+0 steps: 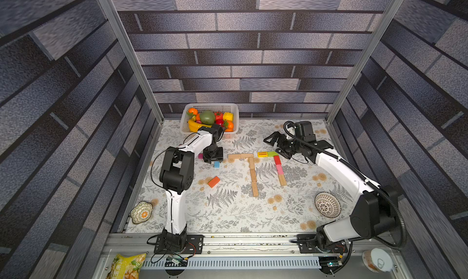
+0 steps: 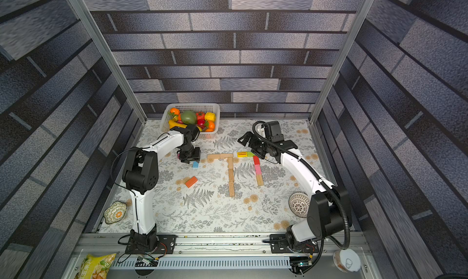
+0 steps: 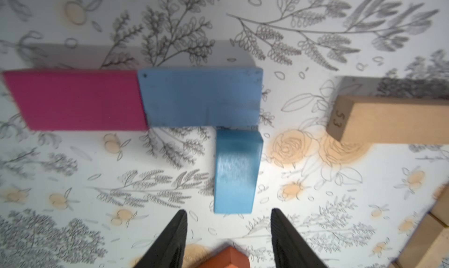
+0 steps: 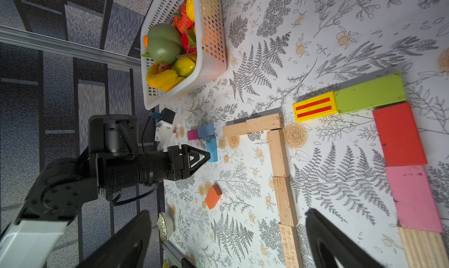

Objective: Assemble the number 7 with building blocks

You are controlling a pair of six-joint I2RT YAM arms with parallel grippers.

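Observation:
In the left wrist view a magenta block (image 3: 77,100) and a grey-blue block (image 3: 202,98) lie end to end in a row. A light-blue block (image 3: 236,174) extends from the row's right end toward the near side. My left gripper is open above the table, nothing between its fingers. An orange-red block (image 4: 213,196) lies apart on the near side. Wooden blocks (image 4: 278,153) form a 7 in the middle. To the right, yellow (image 4: 314,106), green (image 4: 371,93), red (image 4: 400,134), pink (image 4: 415,197) and wooden blocks form another. My right gripper is open and empty, above the table.
A white basket (image 4: 212,31) of toy fruit stands at the back left. One patterned bowl (image 1: 141,212) sits front left, and a woven bowl (image 1: 327,204) sits front right. The front middle of the table is clear.

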